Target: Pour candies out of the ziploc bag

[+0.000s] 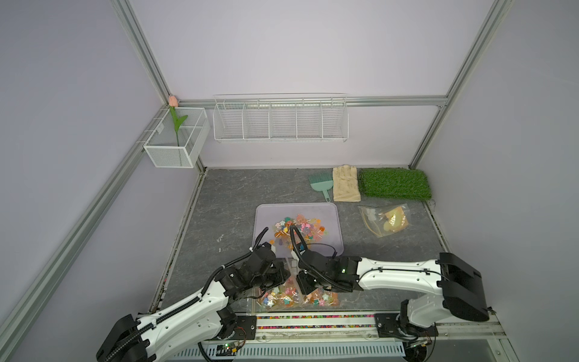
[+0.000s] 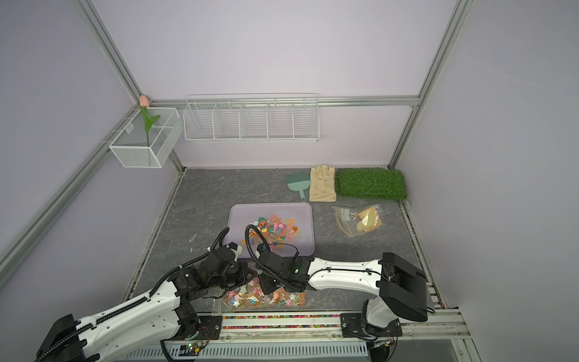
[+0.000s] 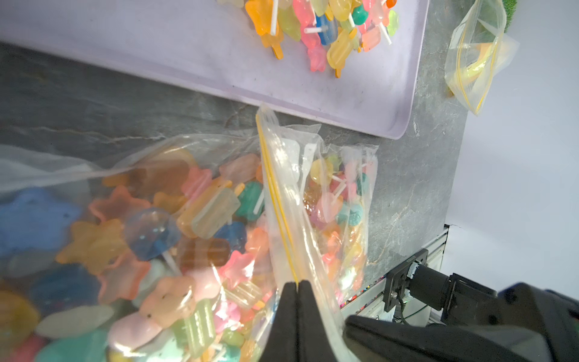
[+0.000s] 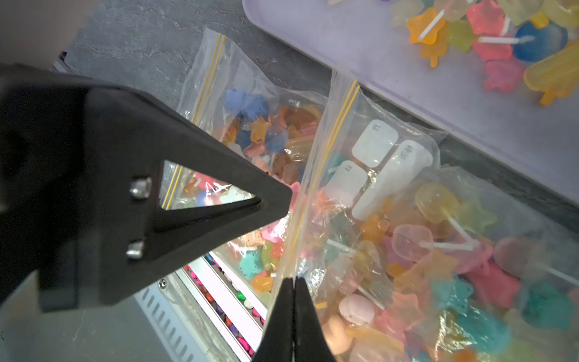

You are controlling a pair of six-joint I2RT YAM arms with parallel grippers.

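Note:
A clear ziploc bag of candies with white labels lies in front of the lilac tray. Its opening edge with a yellow zip line stands raised. At that edge my right gripper is shut; I cannot tell whether thin film is between its fingertips. My left gripper is also shut, close to the same zip edge, with nothing visible between its fingers. A second candy bag lies to the left. Loose candies rest in the tray.
Farther right lies a bag with yellowish contents. Along the back are a green dustpan, a glove and a grass mat. The table left of the tray is clear.

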